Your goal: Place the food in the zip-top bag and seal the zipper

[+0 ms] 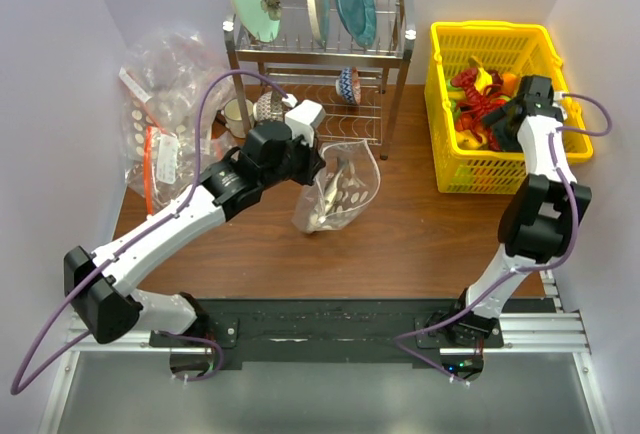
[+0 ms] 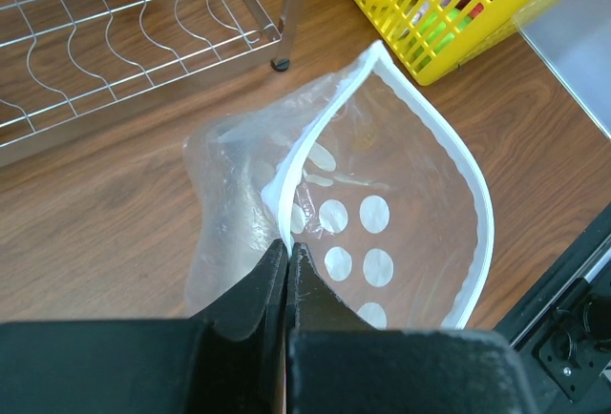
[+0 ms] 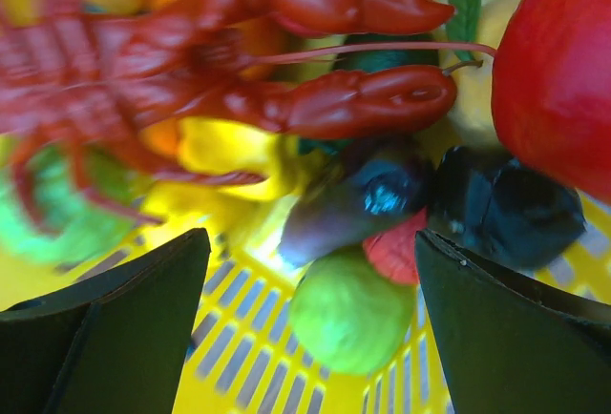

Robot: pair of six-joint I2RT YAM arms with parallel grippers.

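A clear zip top bag [image 1: 345, 204] stands open on the wooden table, its white rim [image 2: 458, 161] wide in the left wrist view. My left gripper is shut on that rim. The yellow basket [image 1: 450, 174] at the right holds plastic food: a red lobster [image 3: 124, 71], a red fruit [image 3: 554, 71], a green fruit [image 3: 348, 314], dark items and yellow pieces. My right gripper hangs open over this food, nothing seen between its fingers.
A metal dish rack [image 1: 400, 29] with plates and bowls stands at the back centre. More plastic bags [image 1: 155, 114] lie at the back left. The table front between bag and basket is clear.
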